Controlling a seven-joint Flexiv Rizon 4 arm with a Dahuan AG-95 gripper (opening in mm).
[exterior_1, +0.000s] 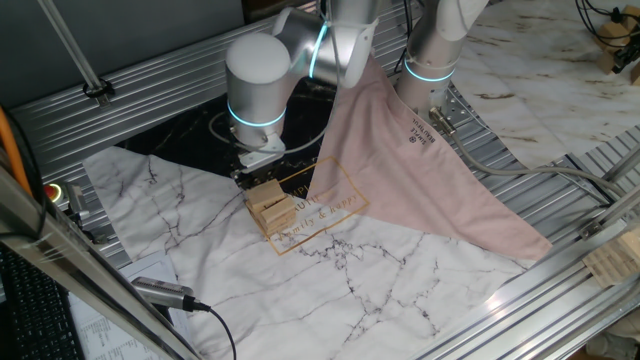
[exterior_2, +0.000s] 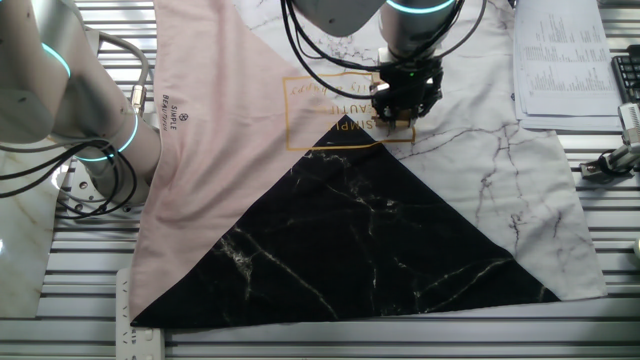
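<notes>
A small stack of pale wooden blocks (exterior_1: 270, 208) stands on the cloth at the corner of its gold-framed print. My dark gripper (exterior_1: 257, 182) is low at the far side of the stack in exterior view 1, right up against it or nearly so. Seen from the opposite side in exterior view 2, the gripper (exterior_2: 402, 118) covers most of the blocks. Its fingers are too dark and small to show how far apart they stand, or whether a block is between them.
The cloth, with pink (exterior_1: 420, 175), black (exterior_2: 350, 235) and white marbled parts, covers the table. Its white front area is clear. A metal post (exterior_1: 90, 265) and a cabled device (exterior_1: 165, 293) stand at the left. More wooden pieces (exterior_1: 612, 258) lie at the right edge.
</notes>
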